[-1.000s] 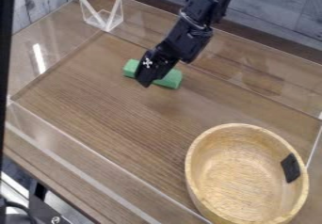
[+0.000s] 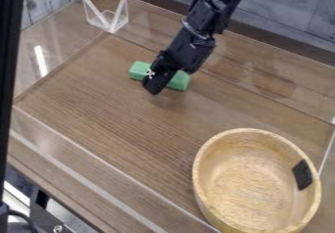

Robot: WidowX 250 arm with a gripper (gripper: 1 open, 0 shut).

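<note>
The black arm reaches down from the top centre of the camera view, its gripper (image 2: pixel 157 79) low over a green block (image 2: pixel 178 81) lying on the wooden table (image 2: pixel 118 129). The fingertips cover part of the block's middle and look close together; whether anything is between them is hidden by the dark fingers.
A pale wooden bowl (image 2: pixel 256 183) stands at the lower right. A clear plastic holder (image 2: pixel 108 14) is at the upper left. The left and middle of the table are clear, with a wall along the back right.
Over the last second the gripper has moved slightly, settling lower over the block. The green block appears shifted only very slightly, if at all.
</note>
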